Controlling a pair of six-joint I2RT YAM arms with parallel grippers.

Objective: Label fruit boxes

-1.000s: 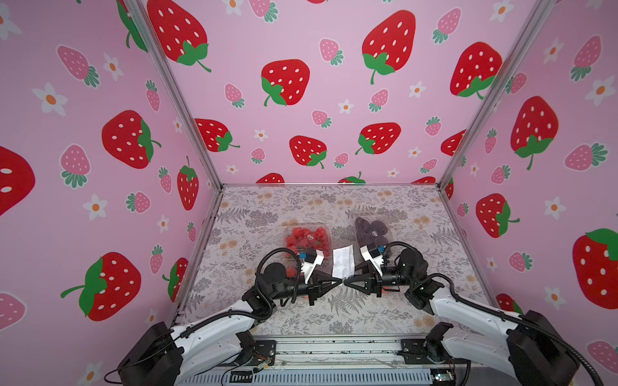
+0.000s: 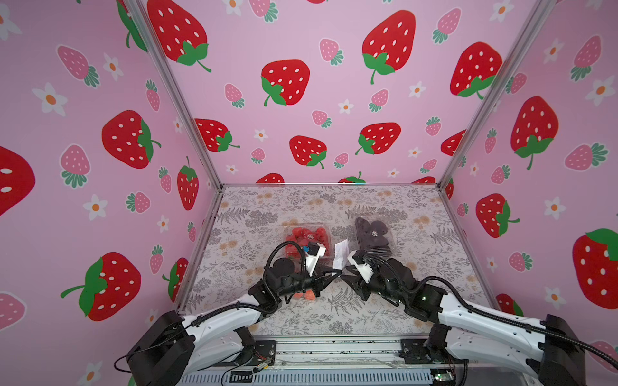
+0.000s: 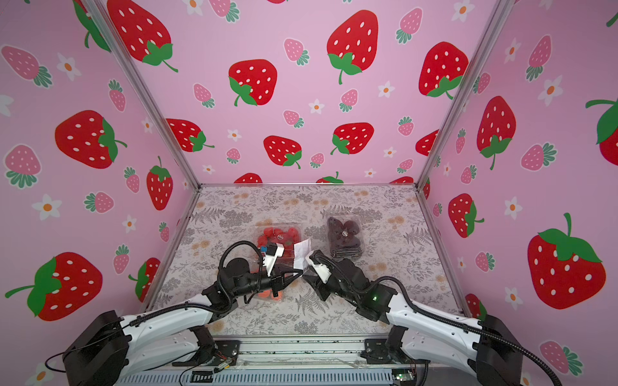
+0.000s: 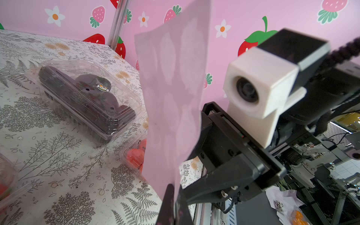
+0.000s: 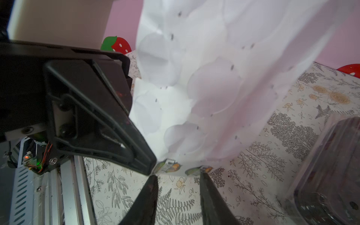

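Note:
My left gripper is shut on the lower edge of a white label sheet [image 4: 170, 93], which stands upright. Two small printed labels [image 5: 168, 166] show along that lower edge in the right wrist view, beside a left gripper finger [image 5: 140, 151]. My right gripper is just below them, its fingers apart and nothing visible between them. Behind the arms stand a clear box of red fruit [image 2: 307, 238] and one of dark fruit [image 2: 372, 234]; a round sticker [image 4: 103, 87] shows on the dark fruit box.
Orange-red fruit [image 2: 309, 294] shows under the left arm. Another box [image 4: 135, 155] with orange-red fruit is partly hidden behind the sheet. The back of the patterned table [image 2: 322, 202] is clear. Both grippers are very close together.
My right gripper is now turned and tilted. The left gripper shifted slightly, and the sheet now appears narrower and leaning.

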